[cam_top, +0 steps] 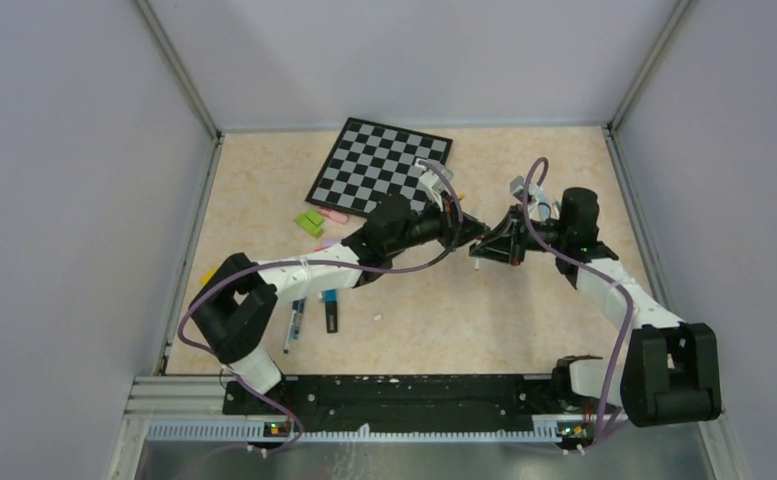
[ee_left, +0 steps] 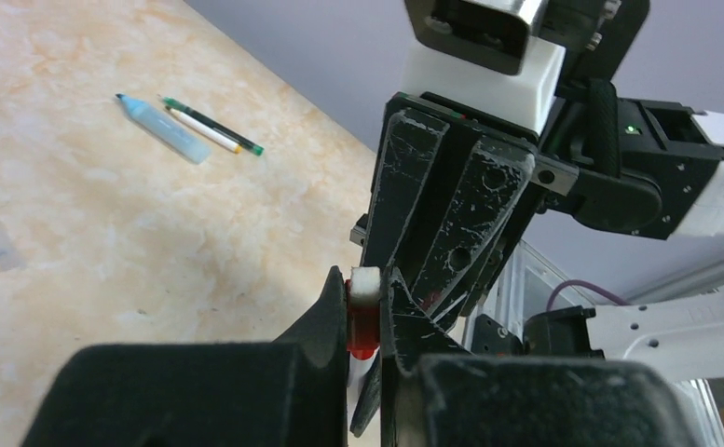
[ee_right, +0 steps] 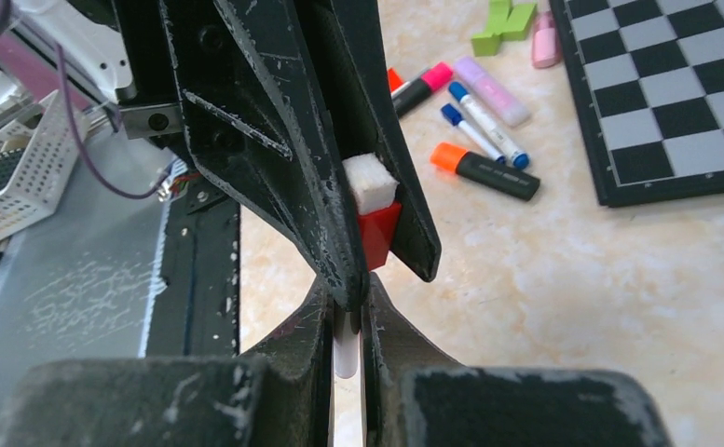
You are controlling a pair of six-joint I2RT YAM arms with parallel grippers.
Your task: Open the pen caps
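A white pen with a red cap stands roughly upright between my two grippers, which meet mid-table. In the left wrist view, the red cap [ee_left: 363, 328] with its white end sits between the fingers of my left gripper, shut on it. Lower down, my right gripper is shut on the white barrel [ee_right: 345, 356], whose lower end pokes out below its fingers. From above, the left gripper [cam_top: 478, 230] and right gripper [cam_top: 484, 250] nearly touch and cover most of the pen. Whether cap and barrel are joined is hidden by the fingers.
A checkered board [cam_top: 379, 165] lies at the back. Several markers, including an orange-capped one [ee_right: 485, 171], lie on the left side; a light blue marker [ee_left: 164, 128] and thin pens are on the right. The front middle of the table [cam_top: 444, 330] is clear.
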